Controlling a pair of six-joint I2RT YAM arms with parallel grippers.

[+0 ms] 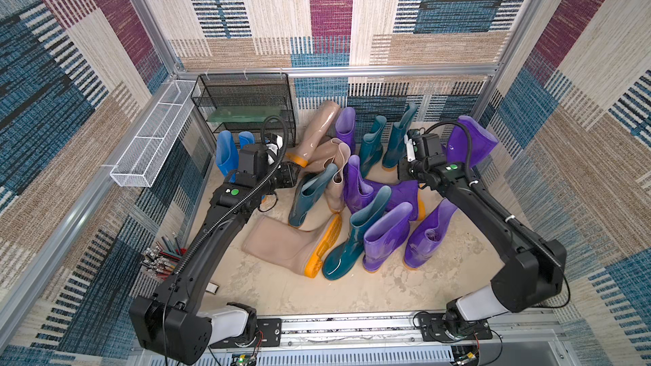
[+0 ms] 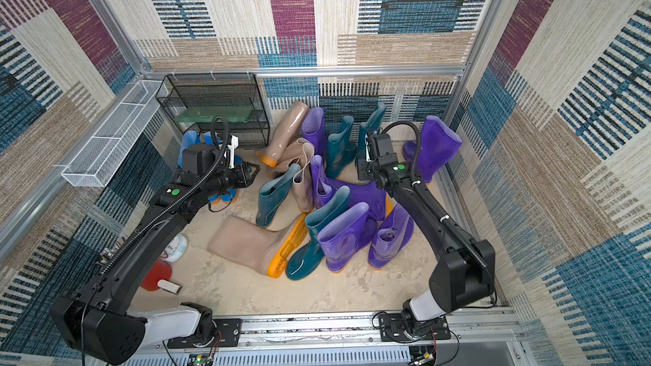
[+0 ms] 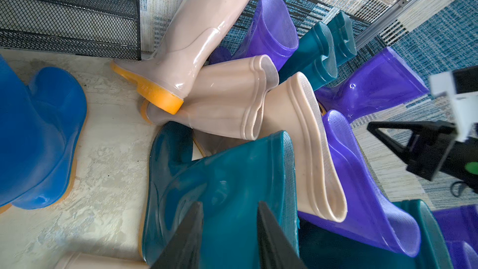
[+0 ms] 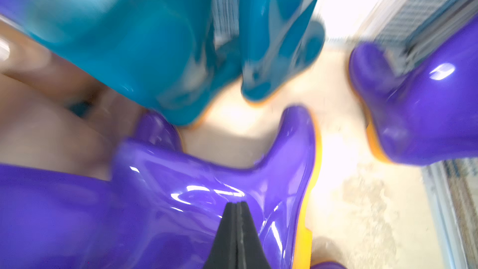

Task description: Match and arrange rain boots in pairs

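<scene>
My left gripper has its fingers apart, with a short teal boot [image 3: 224, 189] beyond them; nothing shows gripped. In the top left view this gripper [image 1: 291, 175] is left of that boot [image 1: 312, 196]. My right gripper, empty and shut, is over a purple boot [image 4: 199, 184] lying on its side. Two teal boots [image 1: 372, 145] [image 1: 400, 135] stand close together at the back. An upright purple boot [image 1: 469, 141] is far right. Two more purple boots [image 1: 386, 237] [image 1: 427, 237] stand at front right, beside a teal boot [image 1: 349, 250].
A beige boot [image 1: 284, 244] lies at front left; more beige boots [image 1: 317, 132] crowd the centre back. Blue boots [image 1: 226, 152] stand by the black mesh rack [image 1: 244, 98]. The front strip of table [image 1: 379, 295] is clear.
</scene>
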